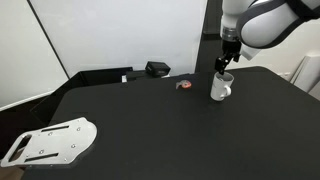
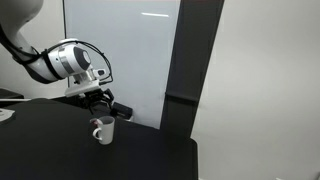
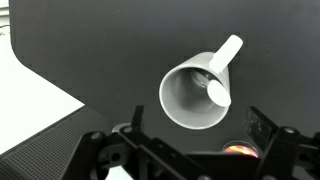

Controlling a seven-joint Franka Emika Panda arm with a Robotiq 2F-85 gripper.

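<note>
A white mug point(image 1: 221, 87) stands upright on the black table, and the wrist view looks down into its open mouth point(image 3: 185, 100). Its handle point(image 3: 228, 52) points to the upper right there. Inside the mug, against the wall on the handle side, is a small white object point(image 3: 219, 93); what it is cannot be made out. My gripper is open above the mug, with one finger point(image 3: 134, 128) to the left of the rim and the other finger point(image 3: 258, 126) to the right. Nothing is held between them. From the side, the mug point(image 2: 104, 130) appears just under the gripper point(image 2: 98, 108).
A small red-and-grey item point(image 1: 184, 85) lies left of the mug. A black box point(image 1: 157, 69) sits at the table's back edge, and a white slotted plate point(image 1: 50, 143) lies at the left. The middle and front of the table are clear.
</note>
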